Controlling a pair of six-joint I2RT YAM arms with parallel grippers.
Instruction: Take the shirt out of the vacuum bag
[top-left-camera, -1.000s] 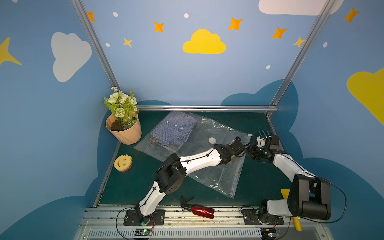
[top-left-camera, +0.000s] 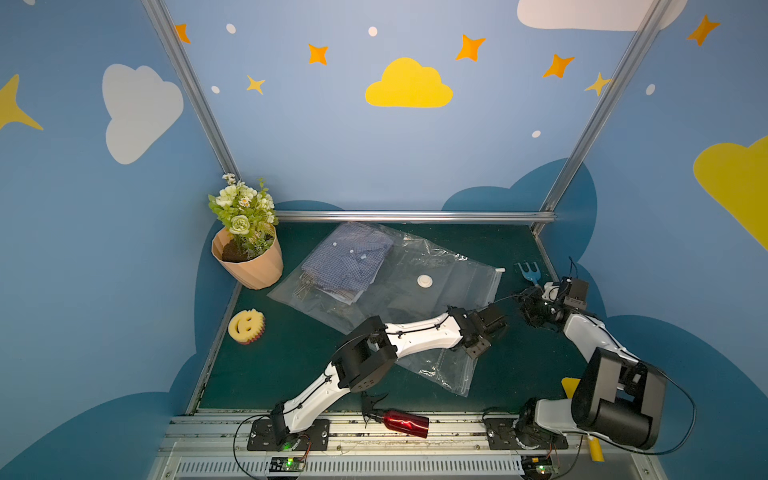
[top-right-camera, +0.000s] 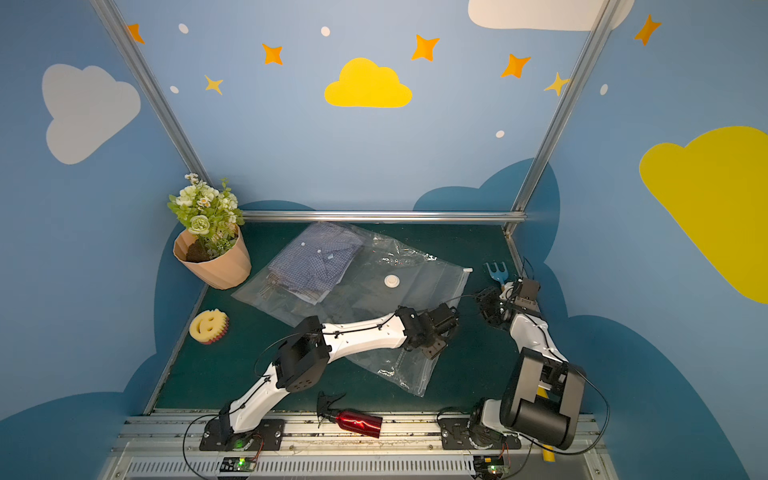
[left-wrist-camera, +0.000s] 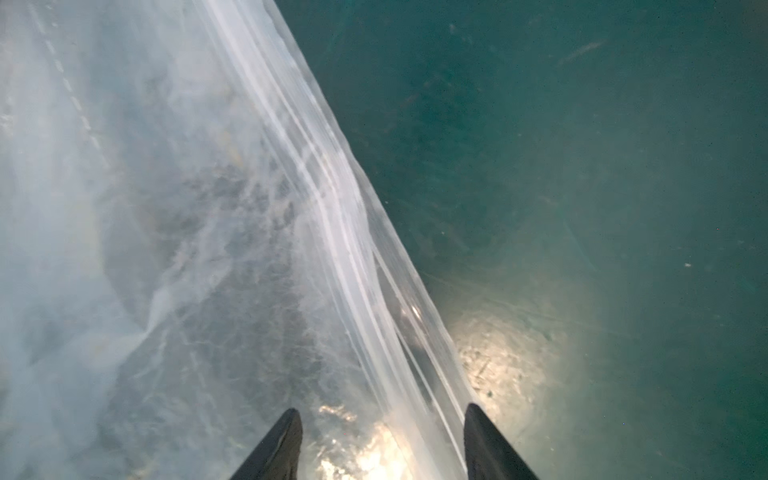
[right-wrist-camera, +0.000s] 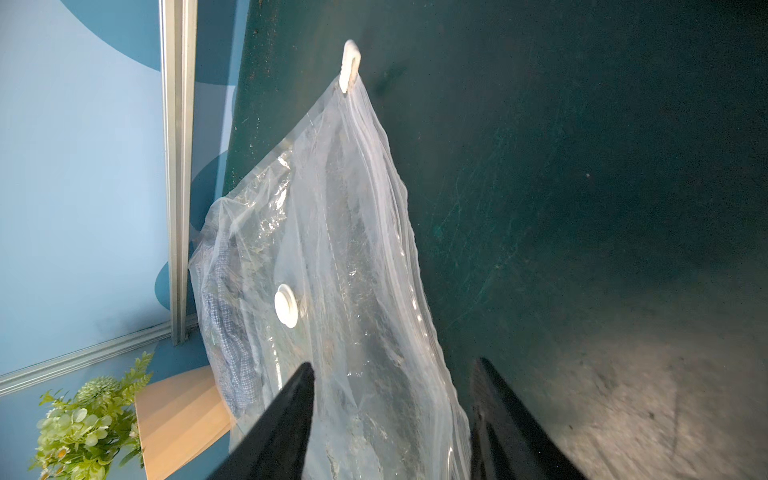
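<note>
A clear vacuum bag (top-left-camera: 400, 272) lies flat on the green table, its zip edge toward the right. Folded inside at the bag's far left end is a blue checked shirt (top-left-camera: 348, 256). In the left wrist view my left gripper is parted above the zip edge, nothing gripped. My right gripper also stands open in the right wrist view, and the zip edge (right-wrist-camera: 424, 336) runs up between its fingers. A white slider (right-wrist-camera: 349, 65) sits at the zip's far end, and a white valve (top-left-camera: 425, 281) on the bag's face.
A flower pot (top-left-camera: 252, 260) stands at the back left, with a smiley toy (top-left-camera: 246, 326) in front. Near my right gripper lies a blue fork (top-left-camera: 529, 273). A red bottle (top-left-camera: 404, 422) rests at the front edge. Green table right of the bag is mostly bare.
My left gripper has shifted right and toward the front along the zip edge. The right gripper has drawn back to the right, away from the bag. The bag and shirt look unmoved.
</note>
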